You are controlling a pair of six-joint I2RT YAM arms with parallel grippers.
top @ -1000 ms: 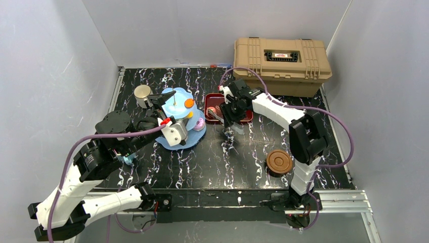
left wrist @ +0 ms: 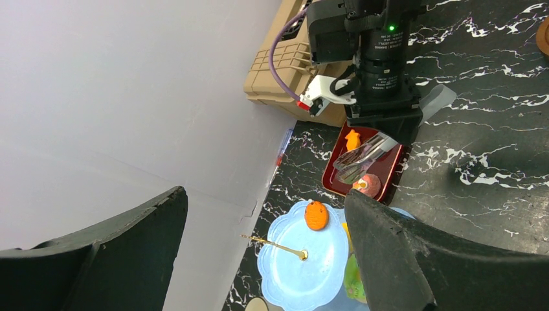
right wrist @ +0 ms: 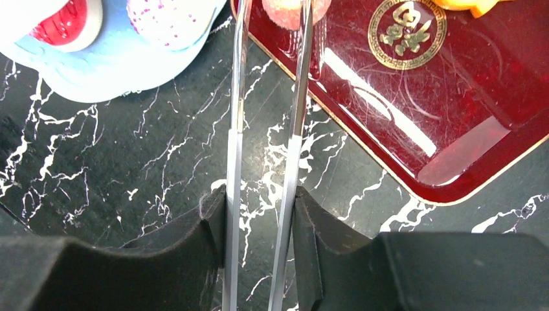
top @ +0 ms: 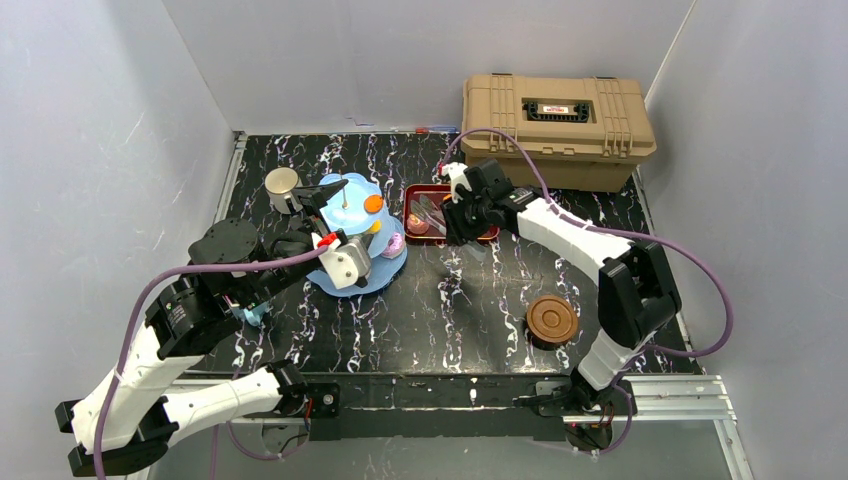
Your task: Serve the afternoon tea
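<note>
My right gripper is shut on clear tongs (left wrist: 382,146), whose two arms stand spread apart. The tongs reach over the dark red tray (right wrist: 388,149), their tips out of the right wrist view. A pink round pastry (left wrist: 368,185) rests in that tray; the left wrist view shows the tips beside it, contact unclear. An orange fish-shaped treat (left wrist: 353,140) sits there too. My left gripper is open and empty near the blue tiered stand (top: 340,285). On the stand are an orange treat (top: 373,203) and a pink-dotted treat (right wrist: 168,19).
A cream cup (top: 282,185) stands at the back left. A brown-lidded jar (top: 552,320) is at the front right, and a tan case (top: 560,120) fills the back right. The counter's front middle is clear.
My right arm has shifted right and slightly toward the back with the tongs, whose tips now lie further back over the tray. The left arm has not moved.
</note>
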